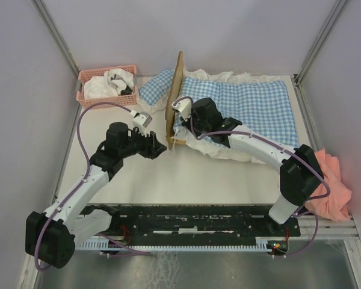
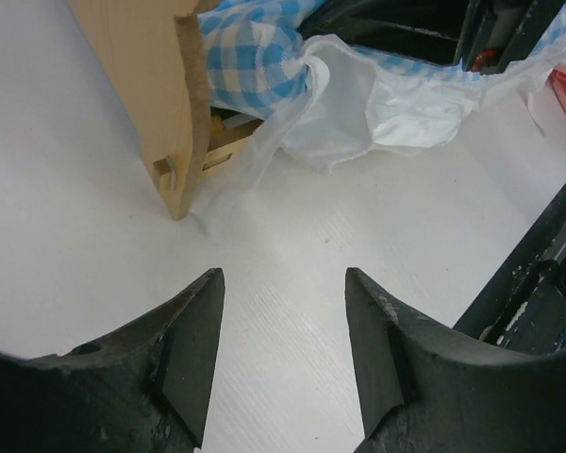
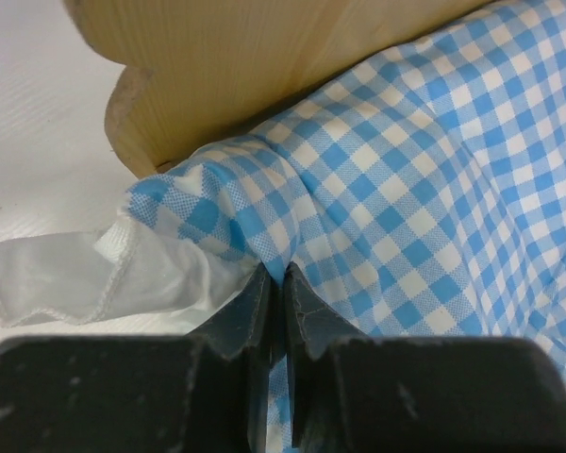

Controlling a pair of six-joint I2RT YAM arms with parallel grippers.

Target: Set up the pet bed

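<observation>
A blue-and-white checked cloth [image 1: 253, 102] with a sheer white border lies spread over the right part of the table, draped around a wooden frame whose upright board [image 1: 173, 99] runs along its left side. My right gripper is shut on a gathered fold of the cloth just beside the board, with the white border [image 3: 141, 274] bunched to its left. Left of the board's near end is my left gripper, its fingers part open with only bare table between them. A light wooden piece [image 2: 228, 146] shows at the board's lower corner.
A pink basket [image 1: 107, 67] holding white fabric stands at the back left. Between it and the board lies a small checked cushion [image 1: 156, 88]. Coral fabric [image 1: 332, 186] sits at the right edge. Front-centre table is clear.
</observation>
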